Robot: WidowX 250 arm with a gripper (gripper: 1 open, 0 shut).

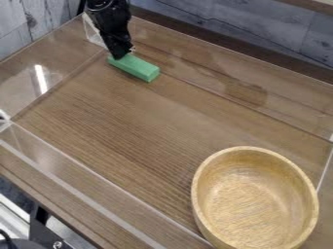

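My black gripper (115, 45) reaches down from the top edge at the upper left, its tip just above the left end of a small green block (135, 68) lying on the wooden table. I cannot tell from this view whether the fingers are open or shut, or whether they touch the block.
A large round cream bowl (254, 197) sits at the front right. The middle of the wooden table (156, 136) is clear. A grey wood-plank wall (274, 29) runs along the back, and clear plastic edging lies along the left side.
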